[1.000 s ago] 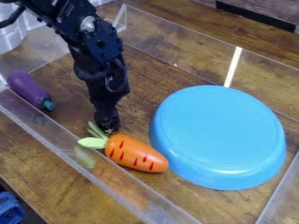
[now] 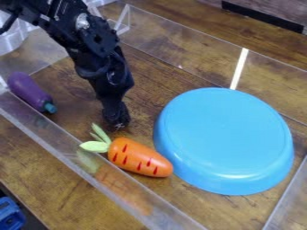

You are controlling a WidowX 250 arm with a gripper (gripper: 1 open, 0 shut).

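Note:
The black gripper (image 2: pixel 114 114) hangs low over the wooden floor of a clear-walled bin, just above the green top of an orange toy carrot (image 2: pixel 139 158). Whether its fingers are open or shut is hard to make out. A purple toy eggplant (image 2: pixel 29 91) lies at the left, apart from the gripper. A round light-blue object (image 2: pixel 223 138), like an upturned plate or lid, fills the right of the bin.
The bin's clear wall (image 2: pixel 270 74) runs round the items. The wooden floor behind the gripper, toward the back middle, is bare. A blue item (image 2: pixel 7 216) sits outside at the lower left.
The gripper has shifted slightly, a little to the right and up from its lowest position. The carrot, eggplant and blue object have not visibly moved.

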